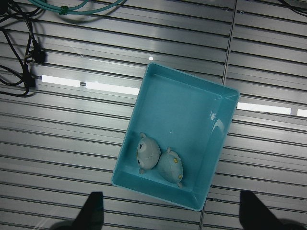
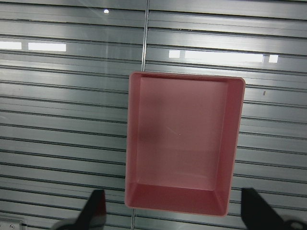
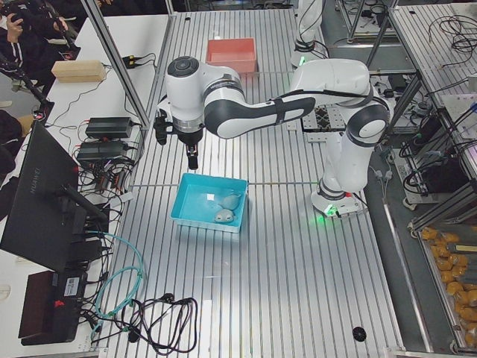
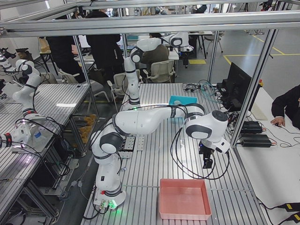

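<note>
A teal tray (image 3: 209,186) holds two pale plush toys, a left one (image 1: 147,155) and a right one (image 1: 170,167), side by side. My left gripper is open above this tray in the left wrist view, empty between its fingers. An empty pink tray (image 2: 184,129) lies at the other end of the table. My right gripper stands open above it in the right wrist view, also with nothing between its fingers.
Black and teal cables (image 3: 171,321) lie along one table edge beside the monitor (image 3: 45,201). A dark slotted plate (image 4: 126,145) sits by an arm base. The slatted table around both trays is mostly clear.
</note>
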